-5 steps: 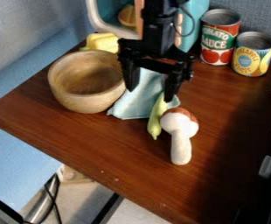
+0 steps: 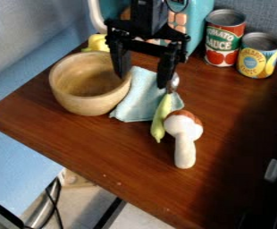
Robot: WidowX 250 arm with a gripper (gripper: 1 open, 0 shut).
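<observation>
My black gripper (image 2: 144, 64) hangs open above the back of the wooden table (image 2: 105, 152), just right of and above the wooden bowl (image 2: 88, 82), with no object visible between its fingers. Below it lies a light blue cloth (image 2: 138, 100). A pale green, elongated item (image 2: 163, 114) lies on the cloth's right side, and a mushroom toy (image 2: 184, 139) with a brown-and-white cap and white stem lies in front of it.
A tomato sauce can (image 2: 223, 40) and a yellow can (image 2: 258, 57) stand at the back right. A teal container is behind my gripper, yellow items (image 2: 96, 43) behind the bowl. The front table is clear; dark equipment lines the right edge.
My gripper has moved up and to the left, toward the bowl's side. The objects on the table look unmoved.
</observation>
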